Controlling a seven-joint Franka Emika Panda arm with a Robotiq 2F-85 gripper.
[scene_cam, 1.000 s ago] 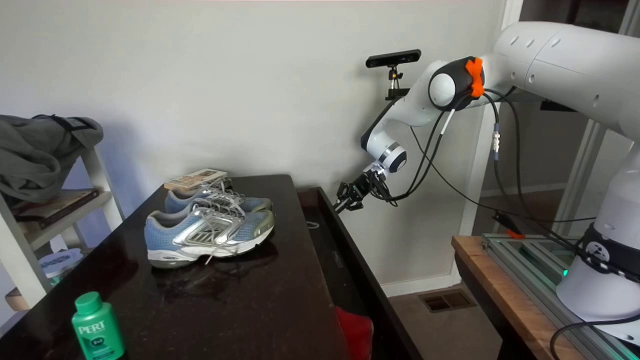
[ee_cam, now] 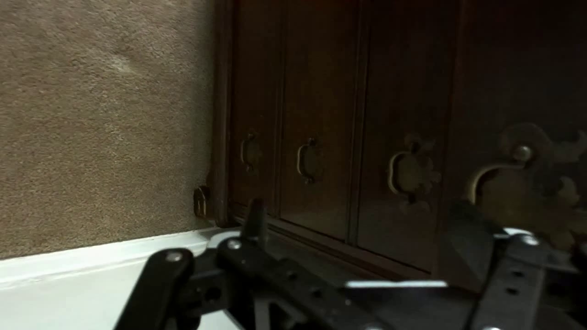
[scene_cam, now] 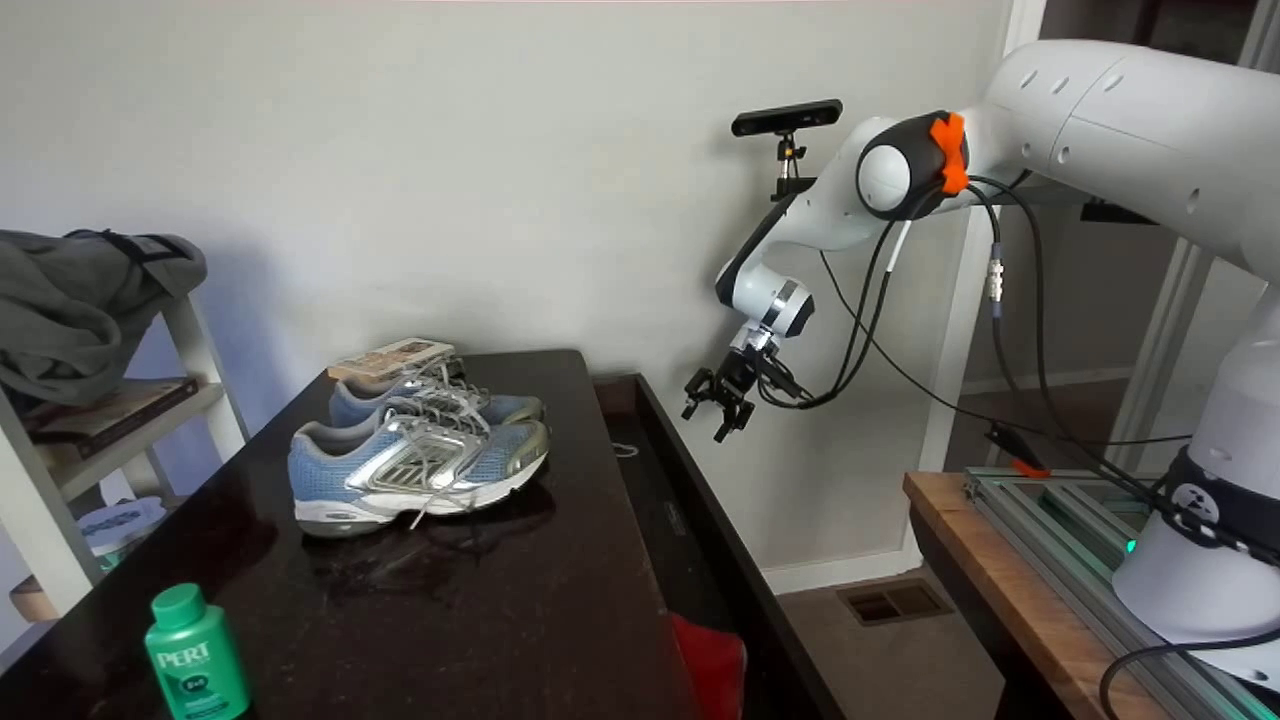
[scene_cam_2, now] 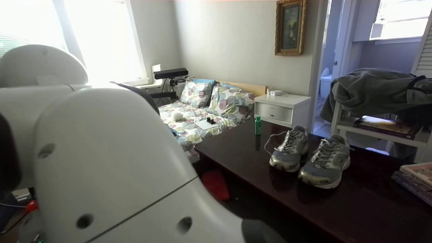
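Note:
In exterior view 1, my gripper hangs in the air just outside the far end of an open drawer, near the wall. Its fingers are spread, with nothing visible between them. That drawer is pulled out from under the dark dresser top. The wrist view shows the dresser front turned sideways, with a column of brass handles; the nearest handle looks largest, close to the fingers. My gripper stands open there, apart from this handle as far as I can tell. In exterior view 2 the arm hides it.
Running shoes, a green Pert bottle and a book sit on the dresser. Something red lies in the drawer's near end. The wall is close behind the gripper. Free air lies between dresser and arm base.
The gripper has come away from the drawer's front edge, slightly to the right, and tilted further downward. Its fingers now show spread apart. Drawer, shoes and bottle look unmoved.

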